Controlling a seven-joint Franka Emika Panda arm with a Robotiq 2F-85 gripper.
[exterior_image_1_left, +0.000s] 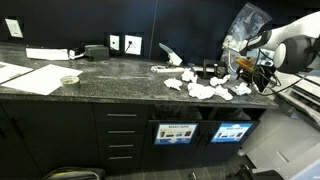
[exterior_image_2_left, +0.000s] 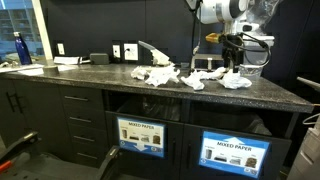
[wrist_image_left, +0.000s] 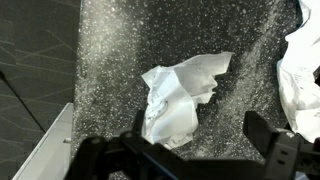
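Observation:
A crumpled sheet of white paper (wrist_image_left: 172, 104) lies on the dark speckled counter, seen from above in the wrist view. My gripper is above it with the fingers wide apart and nothing held; the paper's lower part reaches between the fingers in that view. In exterior view 2 the gripper (exterior_image_2_left: 233, 68) hangs over the right part of the counter, just above a white paper (exterior_image_2_left: 236, 81). Small size there hides whether they touch. A second white paper (wrist_image_left: 302, 75) shows at the wrist view's right edge.
Several more crumpled papers (exterior_image_1_left: 199, 90) are spread to the left on the counter (exterior_image_1_left: 125, 80). A wire basket (exterior_image_2_left: 248, 56) stands behind the gripper. Below are open bins with "MIXED PAPER" labels (exterior_image_2_left: 140, 136). The counter's front edge runs close to the paper.

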